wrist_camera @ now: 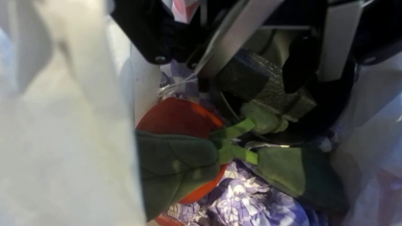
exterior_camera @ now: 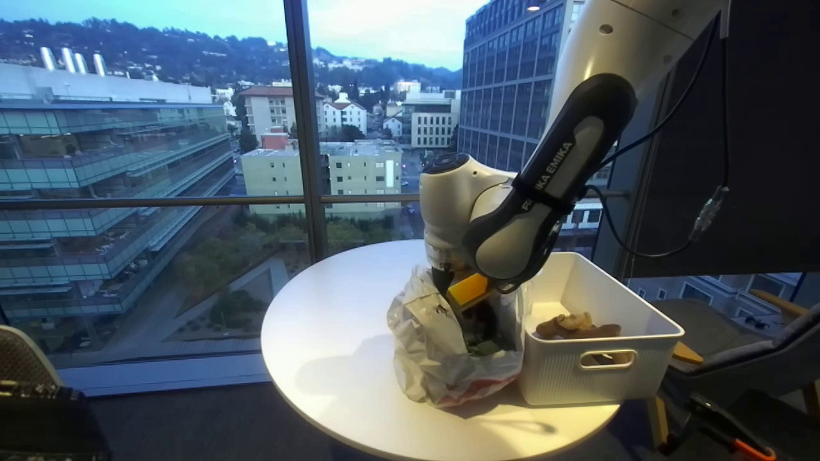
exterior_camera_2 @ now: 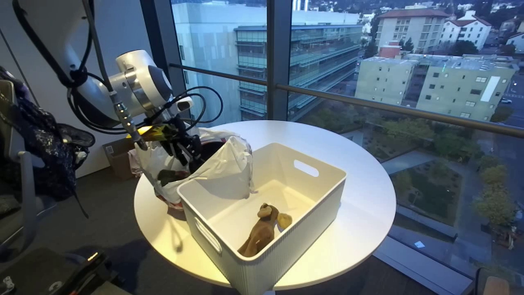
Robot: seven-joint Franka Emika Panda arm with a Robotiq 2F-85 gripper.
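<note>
My gripper reaches down into the white plastic bag (exterior_camera: 430,338) on the round table. Its fingers stand apart in the wrist view, and no firm hold on anything shows. Under and between them is a dark shiny grey block-like item (wrist_camera: 280,84), beside a dark round container (wrist_camera: 337,107). Nearer the camera in the bag are a red item (wrist_camera: 177,116) with a dark green leaf (wrist_camera: 177,162), another green leaf-like piece (wrist_camera: 286,169) and purple-and-white patterned cloth (wrist_camera: 245,199). The bag's side hides the left of that view.
A white bin (exterior_camera_2: 314,211) stands right beside the bag, holding a brown plush toy (exterior_camera_2: 263,228) and a small tan item (exterior_camera_2: 284,221). Bare tabletop (exterior_camera: 330,315) lies on the bag's other side. Cables (exterior_camera_2: 208,105) loop around the wrist.
</note>
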